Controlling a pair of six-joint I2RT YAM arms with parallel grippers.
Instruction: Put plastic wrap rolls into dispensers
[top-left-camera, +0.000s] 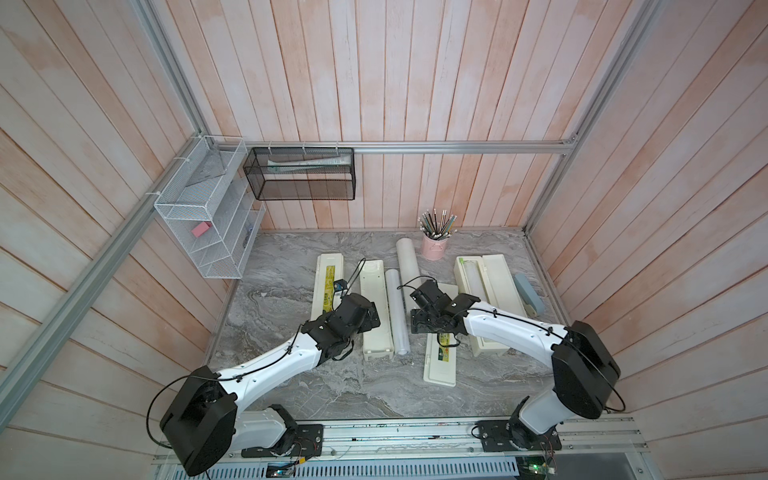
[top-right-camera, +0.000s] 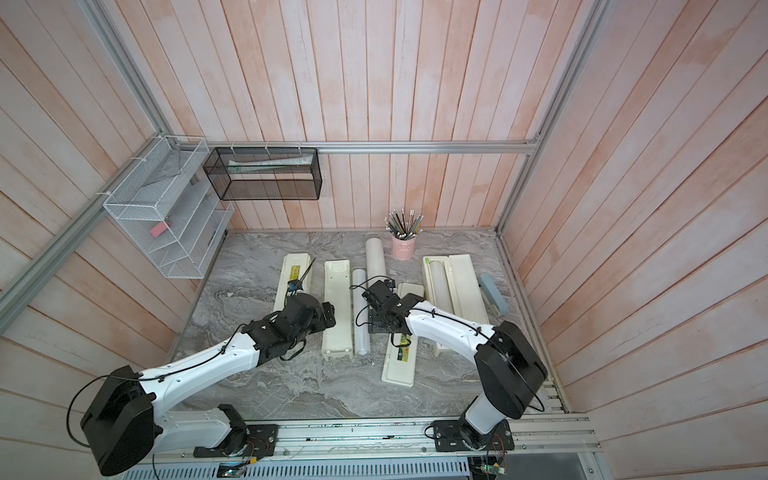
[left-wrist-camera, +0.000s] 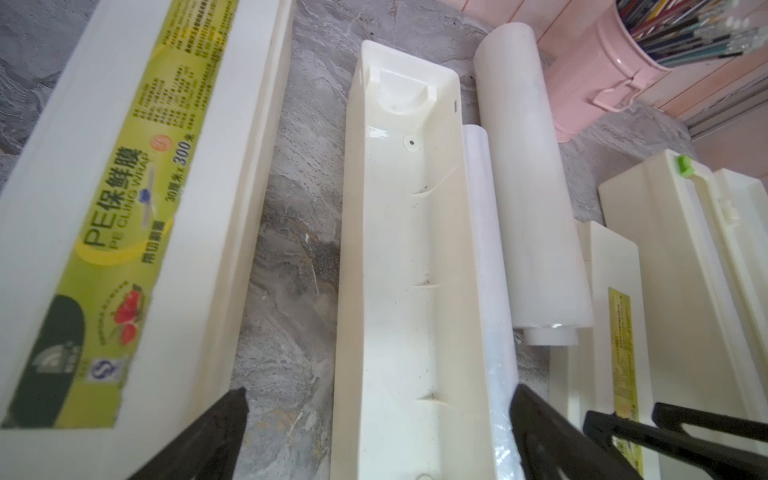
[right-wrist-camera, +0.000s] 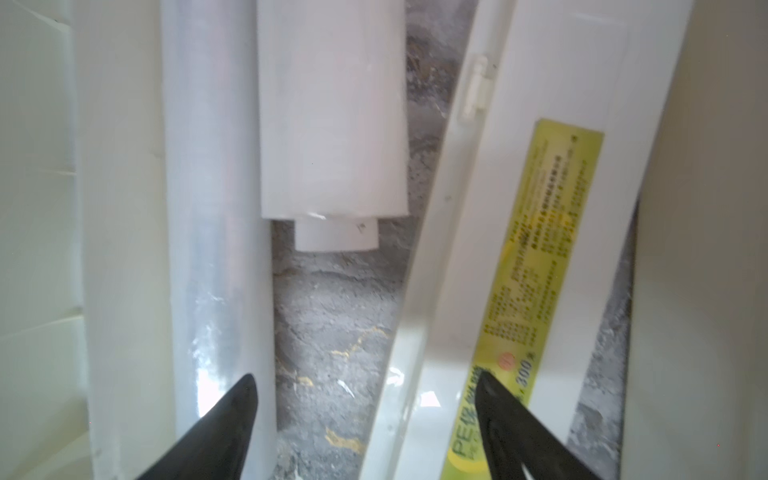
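An empty white dispenser (left-wrist-camera: 408, 264) lies between a lidded dispenser with yellow label (left-wrist-camera: 104, 200) and a thin wrap roll (right-wrist-camera: 216, 208). My left gripper hangs open over the empty dispenser's near part, nothing between its fingertips. A thicker roll (left-wrist-camera: 528, 176) lies behind and right, beside a detached labelled lid (right-wrist-camera: 520, 280). My right gripper is above the gap between thin roll and lid, fingers apart, holding nothing. At the right, an opened dispenser (top-right-camera: 440, 280) has a roll inside.
A pink pencil cup (top-left-camera: 433, 246) stands at the back; a blue object (top-left-camera: 528, 292) lies far right. Wire shelves (top-left-camera: 200, 200) and a black basket (top-left-camera: 300, 184) hang on the walls. Bare countertop (top-left-camera: 264, 296) shows at left.
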